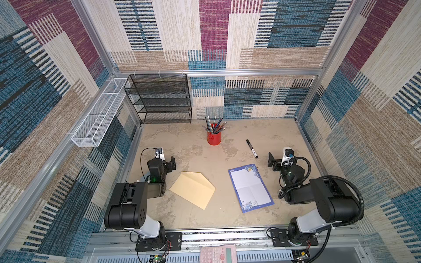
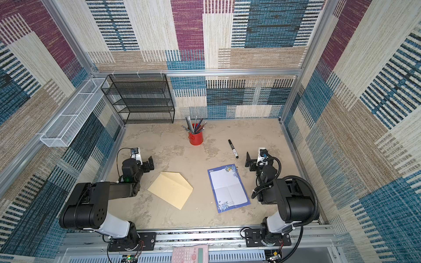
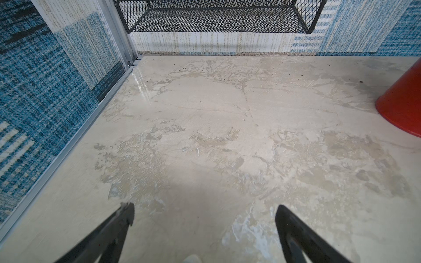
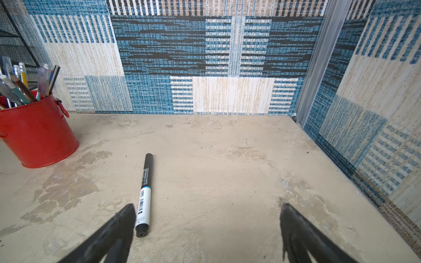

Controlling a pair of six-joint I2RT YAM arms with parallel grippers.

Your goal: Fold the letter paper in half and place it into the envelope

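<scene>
The letter paper point(image 1: 250, 187), white with a blue floral border, lies unfolded on the table with a faint crease across its middle. To its left is the cream envelope point(image 1: 192, 190), lying slanted with its pointed flap side toward the upper right. My left gripper stands open to the left of and beyond the envelope, nothing between its fingers. Past the paper's upper right corner, my right gripper is open and empty as well. Neither wrist view takes in the paper or the envelope.
A red bucket point(image 1: 214, 138) of pens stands at the back middle, with a black-and-white marker point(image 1: 251, 149) to its right. A black mesh rack point(image 1: 162, 98) hangs at the back left. A pink calculator point(image 1: 214, 254) sits at the front edge. Bare table separates envelope and paper.
</scene>
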